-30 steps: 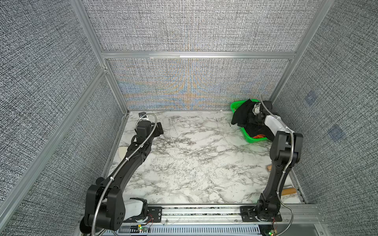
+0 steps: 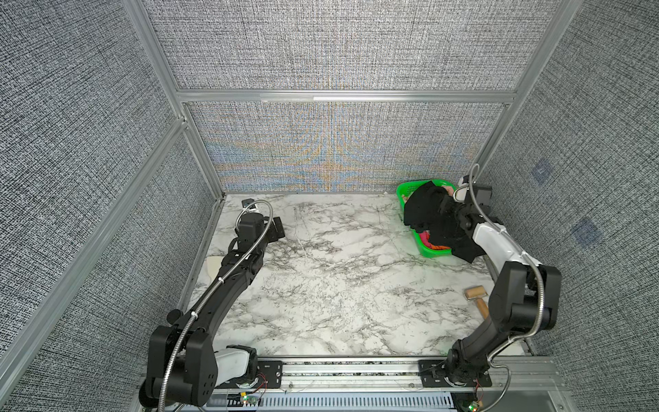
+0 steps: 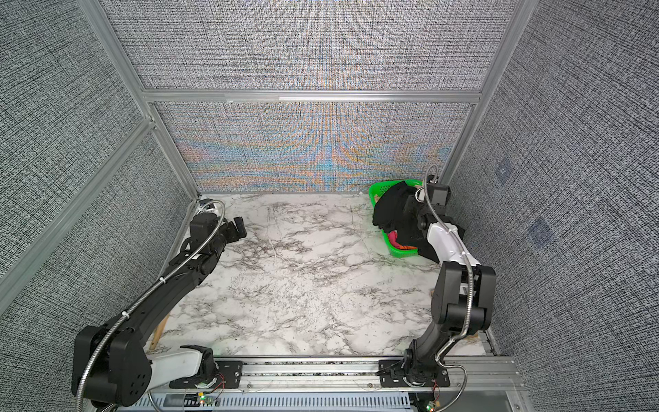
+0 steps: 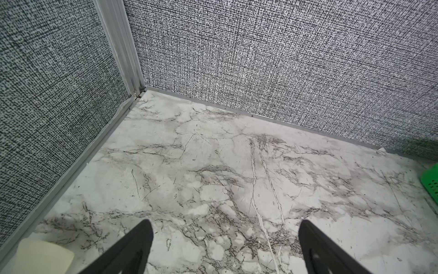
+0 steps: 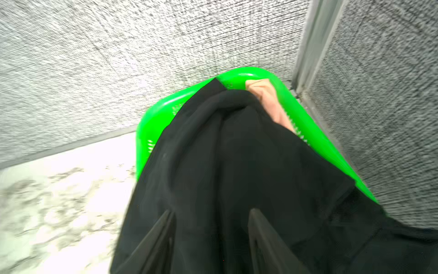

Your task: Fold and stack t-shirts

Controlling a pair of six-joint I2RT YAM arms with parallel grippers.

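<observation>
A black t-shirt [image 5: 269, 159] lies heaped across the green basket [image 2: 434, 252], and part of it hangs over the near right side. Over that cloth is my right gripper, its fingers [image 5: 159, 235] apart with black fabric below and between them; the right wrist view does not show any of it pinched. Red and orange cloth [image 2: 431, 240] shows at the basket's near end, and a pale pink piece [image 5: 270, 102] at its far corner. My left gripper is open and empty above the bare left part of the table.
The marbled table [image 2: 329, 274] is clear across its middle. A wooden-handled roller [image 2: 475, 293] lies by the right arm. A pale flat object [image 4: 43, 256] lies at the left edge. Walls stand close behind and right of the basket.
My right arm has moved nearer the right wall and the front. The black shirt now lies lower over the basket. The left arm has stayed still.
</observation>
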